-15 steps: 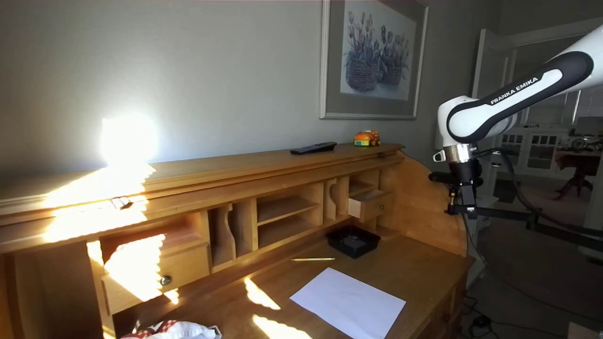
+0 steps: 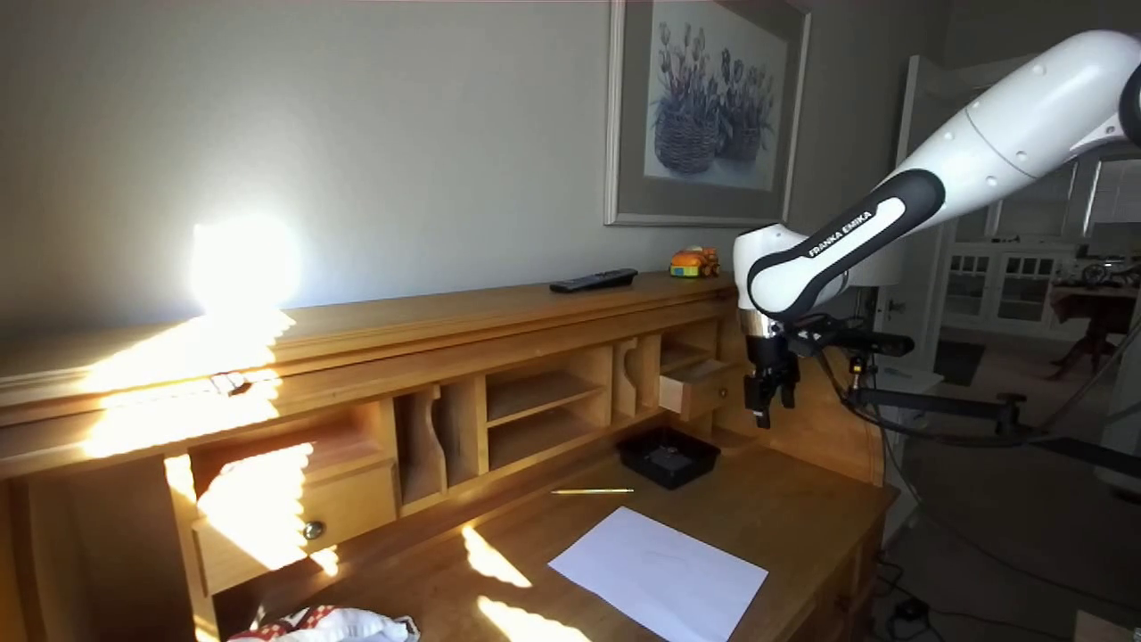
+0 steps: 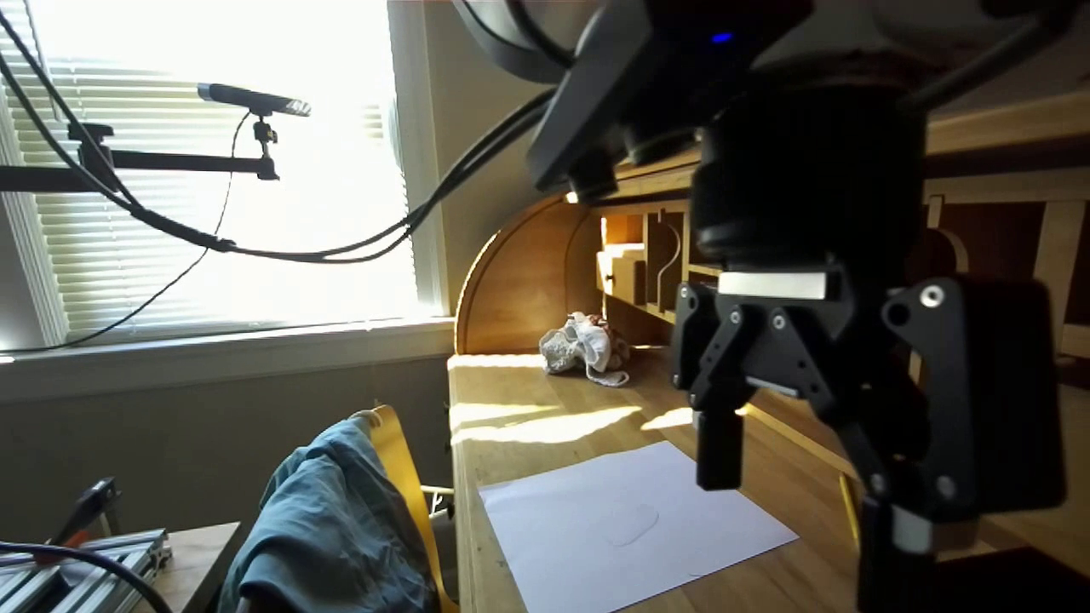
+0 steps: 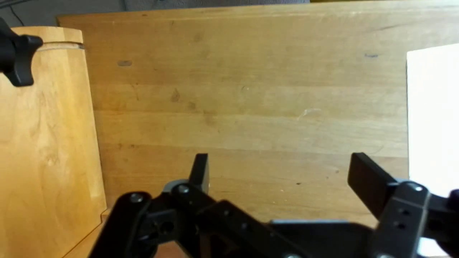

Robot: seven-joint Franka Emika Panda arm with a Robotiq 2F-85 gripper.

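My gripper (image 2: 775,412) hangs over the right end of the wooden roll-top desk, above the desktop and with nothing between its fingers. The wrist view shows the gripper with its two fingers wide apart, bare wood below them. A small drawer (image 2: 701,391) at the right of the cubbyholes is pulled out. In front of it on the desktop is a black tray (image 2: 669,458) with small things inside that I cannot make out. A yellow pencil (image 2: 591,491) lies left of the tray. White paper (image 2: 660,572) lies flat near the front edge, bearing a faint curved line.
A remote (image 2: 594,280) and an orange toy truck (image 2: 694,262) sit on the desk's top shelf. The curved side panel (image 4: 41,150) rises close by the gripper. A cloth bundle (image 3: 584,347) lies at the desk's far end. A draped chair (image 3: 337,521) stands before the desk.
The arm has swung left in the exterior view, bringing the gripper from outside the right side panel to over the desk. The objects on the desk stay where they were.
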